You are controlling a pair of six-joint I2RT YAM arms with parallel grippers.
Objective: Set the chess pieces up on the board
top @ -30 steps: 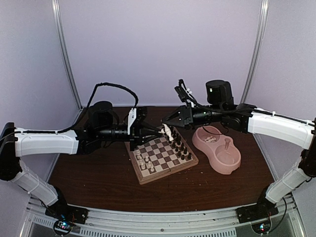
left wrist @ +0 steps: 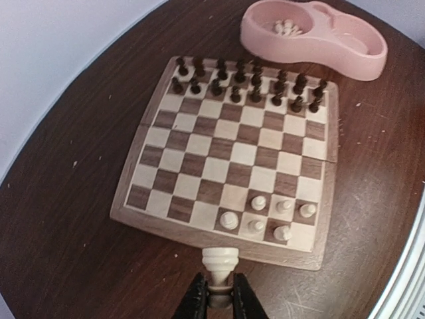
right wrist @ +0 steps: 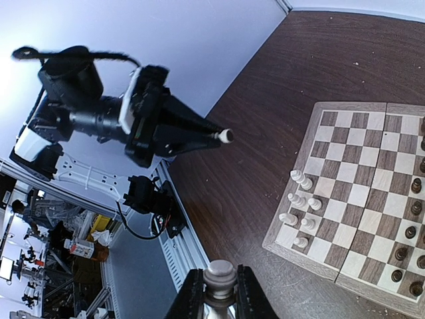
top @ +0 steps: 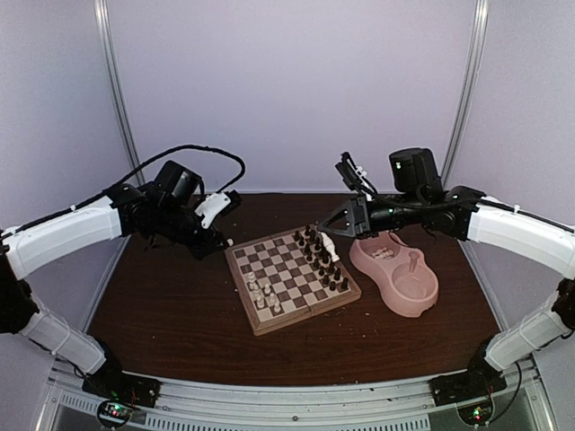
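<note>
The wooden chessboard [top: 296, 283] lies on the dark table. Black pieces [left wrist: 255, 93] stand in two rows along its right side in the top view, and several white pieces [right wrist: 300, 179] cluster at one corner of the opposite side. My left gripper [top: 223, 244], near the board's left far corner, is shut on a white chess piece [left wrist: 220, 261], whose wide end points away from the fingers. Over the board's far right edge my right gripper [top: 323, 224] is shut on another white chess piece [top: 327, 243], which hangs down at a tilt above the black ones.
A pink two-bowl tray [top: 393, 278] stands to the right of the board, with more white pieces [left wrist: 287, 28] in one bowl and the other apparently empty. Bare table [top: 171, 314] surrounds the board at left and front. The board's middle squares are clear.
The left arm has drawn away leftward, its gripper turning down toward the board with its white piece. The right gripper has shifted somewhat right with its own piece. The arms now stand well apart.
</note>
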